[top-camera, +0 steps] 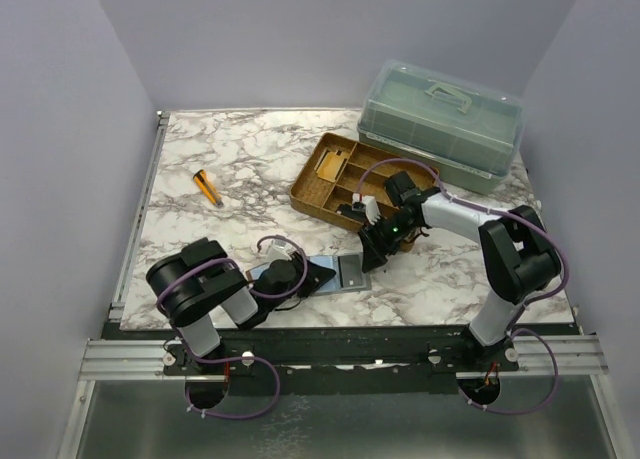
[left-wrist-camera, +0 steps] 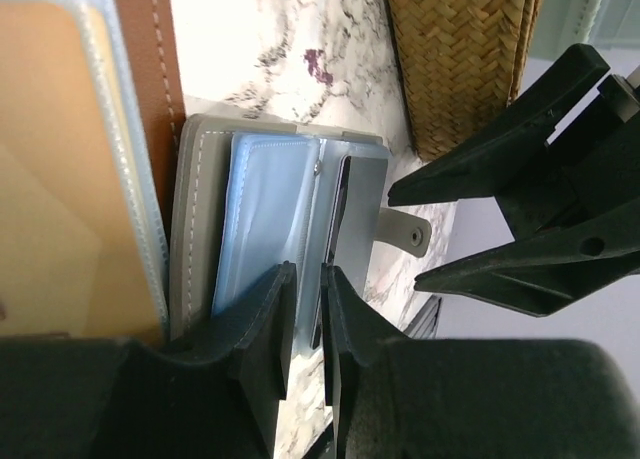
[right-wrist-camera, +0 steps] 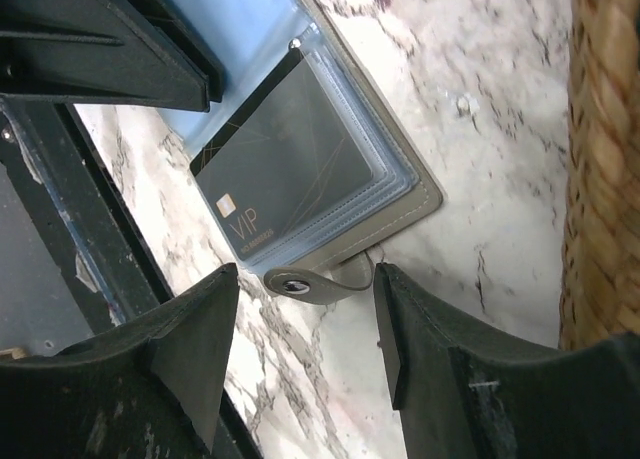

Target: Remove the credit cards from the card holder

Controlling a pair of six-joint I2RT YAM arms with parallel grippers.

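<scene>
The card holder (top-camera: 350,273) lies on the marble table, a grey cover with blue clear sleeves and a snap tab (right-wrist-camera: 310,284). A black VIP card (right-wrist-camera: 280,154) sits in the last sleeve. My left gripper is over the blue sleeves, fingertips close together at the card's edge; whether anything is between them is hidden. My right gripper is open at the holder's tab end, fingertips either side of the snap tab.
A woven compartment tray (top-camera: 305,189) stands just behind the holder, with a clear lidded box (top-camera: 440,129) beyond. An orange cutter (top-camera: 206,187) lies at the left. The left rear table is clear except for the orange cutter.
</scene>
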